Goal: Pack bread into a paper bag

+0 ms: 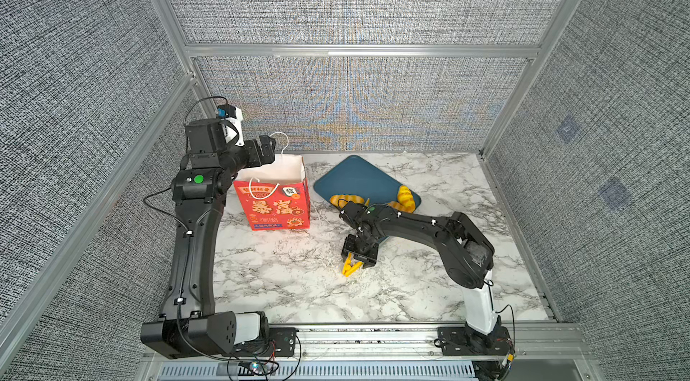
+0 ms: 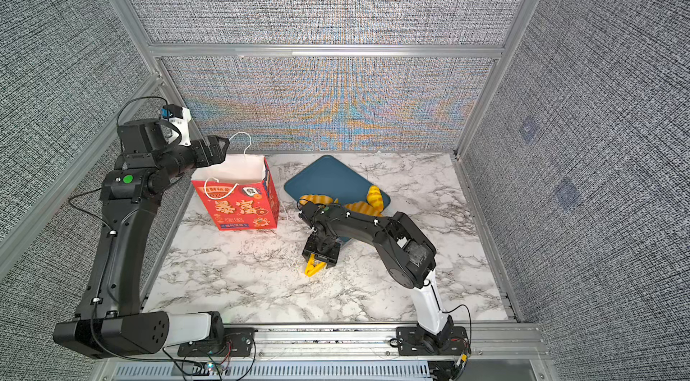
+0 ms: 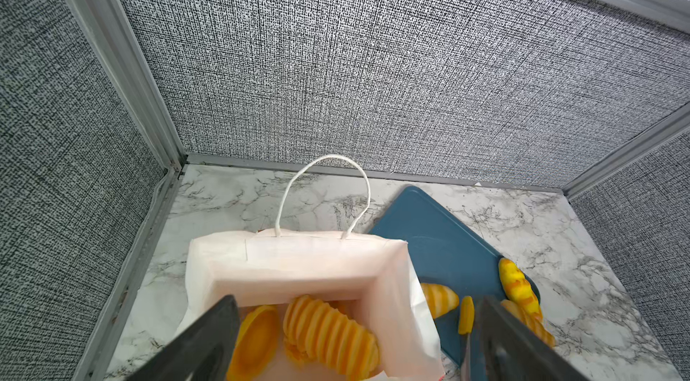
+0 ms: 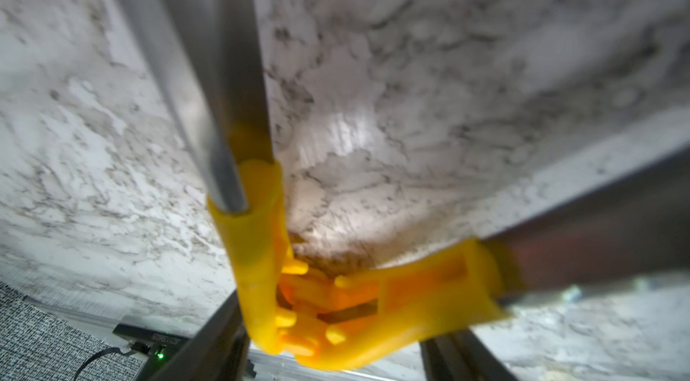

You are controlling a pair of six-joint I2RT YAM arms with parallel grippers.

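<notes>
The red paper bag [image 1: 276,208] stands upright, open at the top; the left wrist view shows bread [image 3: 330,338] inside it. Over its mouth, my left gripper is open and empty. On the blue tray [image 1: 352,172] lie a striped bread [image 3: 438,299], a yellow bread [image 3: 519,284] and another bread [image 3: 530,320]. My right gripper is closed part way on the tongs [image 4: 402,309], at their yellow joined end. Their metal arms spread apart, and one yellow tip [image 3: 465,315] shows over the tray. Whether they touch bread is hidden.
The bag's white handle [image 3: 323,158] rises at the back of its mouth. My right arm [image 1: 417,226] crosses the tray's front part and hides some of it. The marble table [image 1: 280,273] is clear in front of the bag.
</notes>
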